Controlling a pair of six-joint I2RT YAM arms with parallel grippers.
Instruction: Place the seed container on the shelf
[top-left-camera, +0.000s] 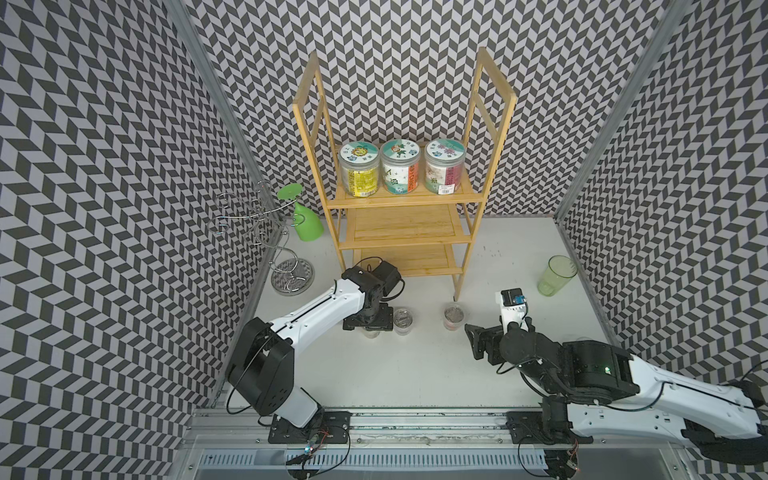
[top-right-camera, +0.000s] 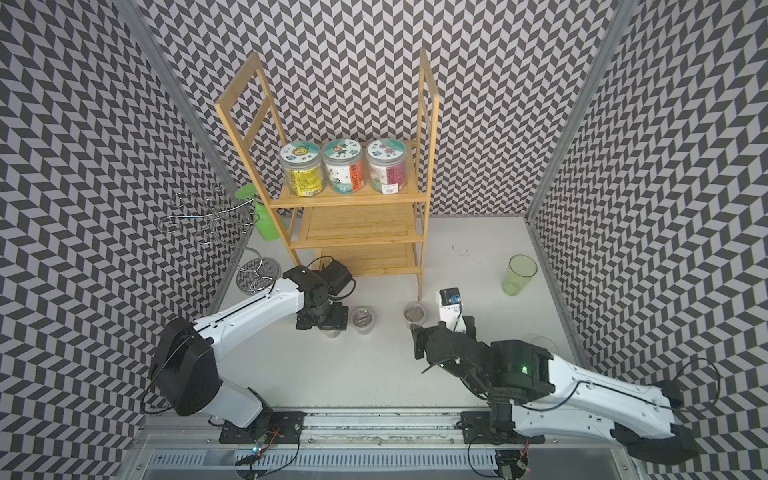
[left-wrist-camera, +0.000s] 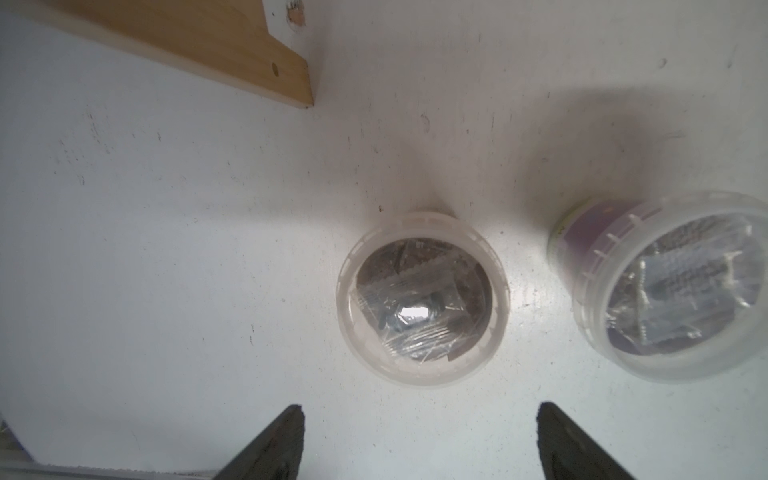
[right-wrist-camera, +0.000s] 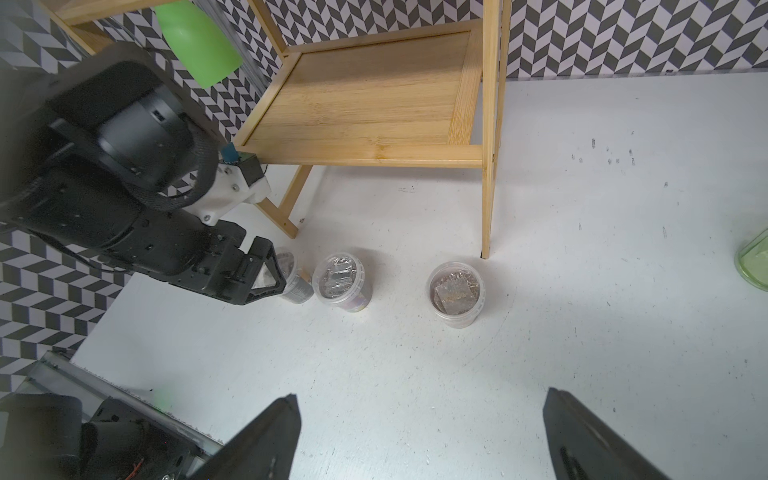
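Three small clear seed containers stand on the white table in front of the wooden shelf (top-left-camera: 408, 220): a left one (left-wrist-camera: 424, 304), mostly under my left arm in the top views, a middle one (top-left-camera: 402, 321) and a right one (top-left-camera: 453, 316). My left gripper (top-left-camera: 368, 320) hangs open over the left container, which is between and beyond its fingertips in the left wrist view. My right gripper (top-right-camera: 424, 340) is open and empty, in front of the right container.
Three jars (top-left-camera: 400, 168) fill the top board; the two lower boards look bare. A green watering can (top-left-camera: 308, 224) and a metal rack (top-left-camera: 292, 276) stand left, a green glass (top-left-camera: 556, 276) right. The table's front middle is clear.
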